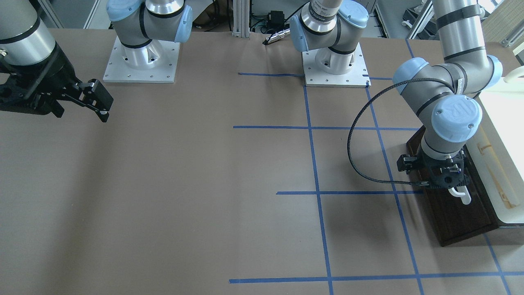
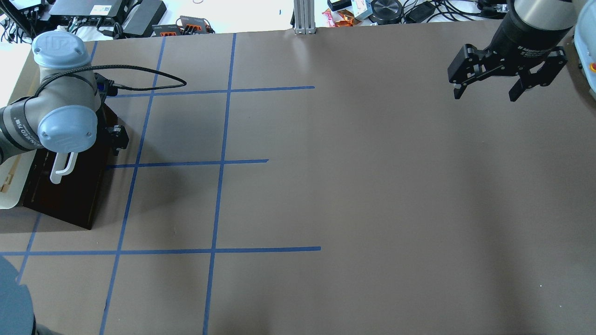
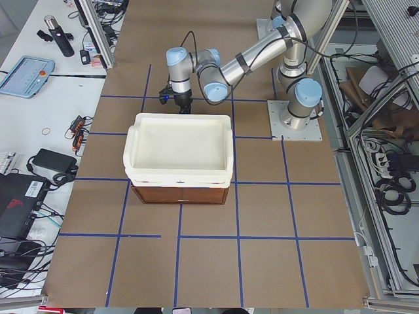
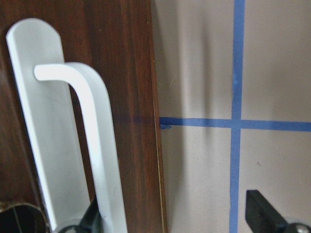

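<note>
A dark wooden box point(image 1: 459, 221) with a cream top point(image 3: 178, 147) stands on the taped table. Its front carries a white handle point(image 4: 97, 126), also visible in the top view point(image 2: 58, 167) below the wrist. My gripper is low over that front: one black finger beside the handle's lower end, the other out over the floor to the right, so it appears open. Whether the handle is between the fingers' tips is hard to tell; the handle's lower end runs out of the wrist view.
Other arms point(image 1: 334, 29) stand at the back, and a black gripper point(image 2: 503, 70) hangs over the table's far side. A black cable point(image 1: 363, 174) loops from my wrist. The taped floor beside the box is clear.
</note>
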